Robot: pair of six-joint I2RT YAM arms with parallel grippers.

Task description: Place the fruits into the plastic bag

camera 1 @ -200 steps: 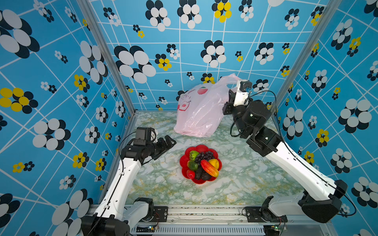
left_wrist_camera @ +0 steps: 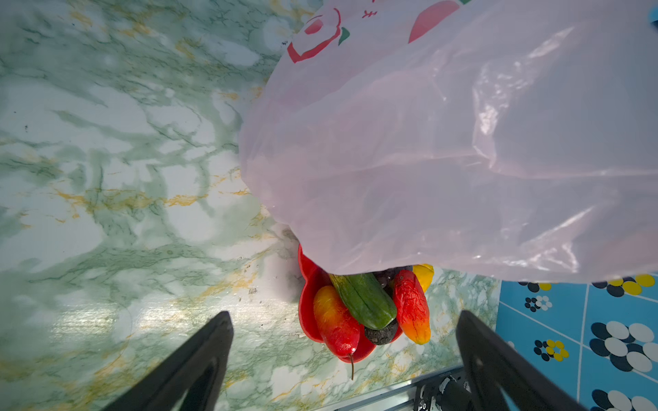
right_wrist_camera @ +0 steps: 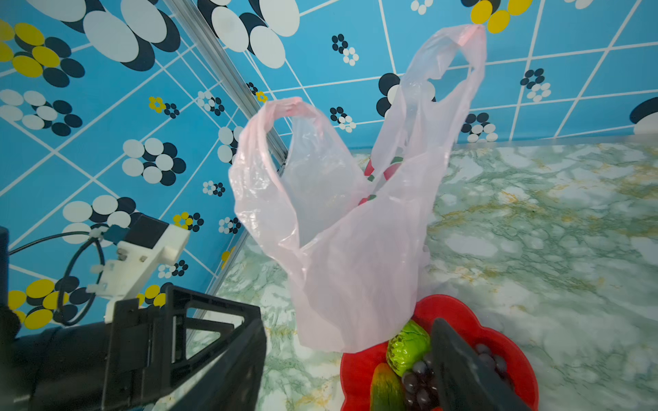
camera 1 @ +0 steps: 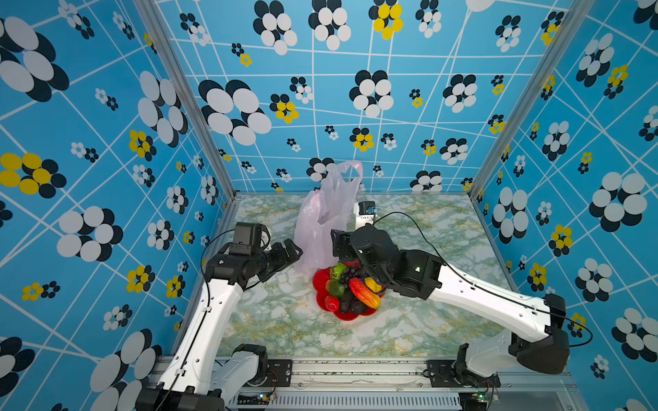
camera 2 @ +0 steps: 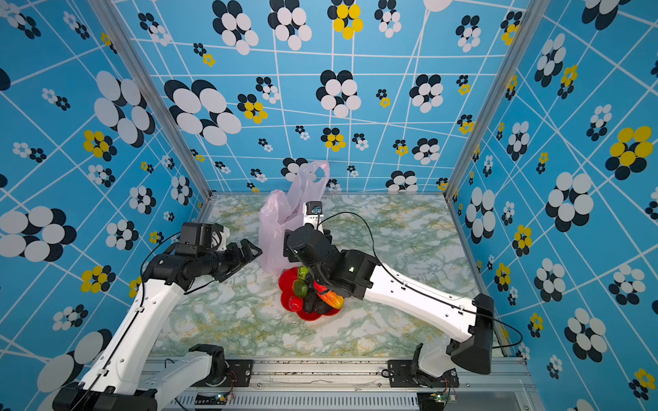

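Note:
A pale pink plastic bag (right_wrist_camera: 356, 281) stands upright behind the red bowl (right_wrist_camera: 466, 311), its two handles up and its mouth part open. In the bowl lie several fruits and vegetables: a red-orange fruit (camera 1: 364, 292), dark grapes (right_wrist_camera: 419, 385), a green pepper-like piece (right_wrist_camera: 409, 347) and a cucumber-like one (left_wrist_camera: 364, 300). My left gripper (camera 1: 296, 250) is open and empty, to the left of the bag. Just right of the bag and above the bowl's far side is my right gripper, its fingers apart with nothing between them. The right arm hides part of the bowl from above.
Marbled table (camera 1: 438, 222) lies clear at the back right and on the left (left_wrist_camera: 123, 205). Patterned blue walls (camera 1: 370, 157) enclose the back and sides. The right forearm (camera 1: 479, 287) stretches across the table's right half.
The bag has swung from the back right toward the left and nearer the bowl, and my right gripper no longer has its handle. The right arm moved left and forward; the left arm hardly moved.

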